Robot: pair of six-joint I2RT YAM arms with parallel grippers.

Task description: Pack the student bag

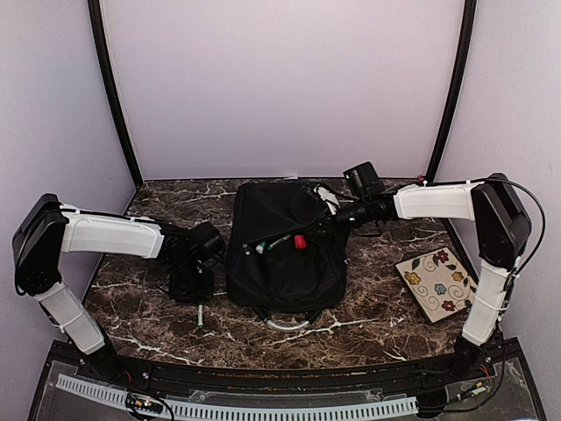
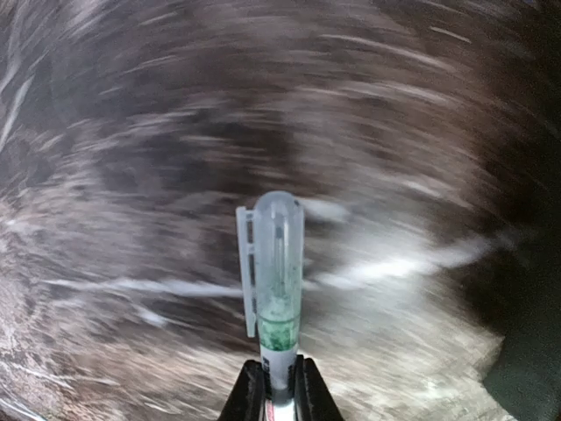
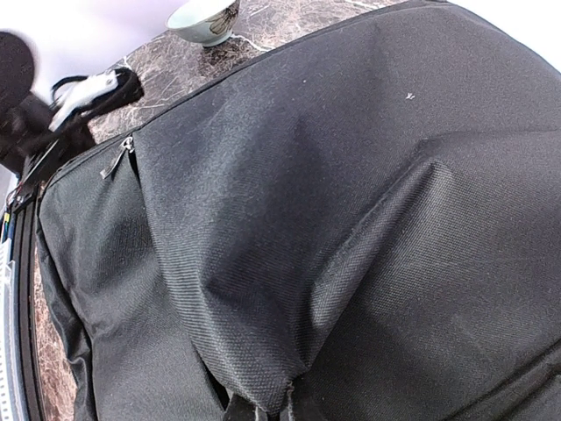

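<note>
The black bag lies in the middle of the table with its front pocket pulled open. Inside it in the top view are a red item and slim pen-like items. My left gripper is shut on a clear-capped marker with a green band, held above the marble to the bag's left. Over at the bag's upper right, my right gripper is shut on the edge of the black flap, whose cloth bunches into a peak at the fingertips.
A floral square board lies on the right side of the table. In the right wrist view a pale bowl stands beyond the bag; the left arm hides it from above. Bare marble runs along the front.
</note>
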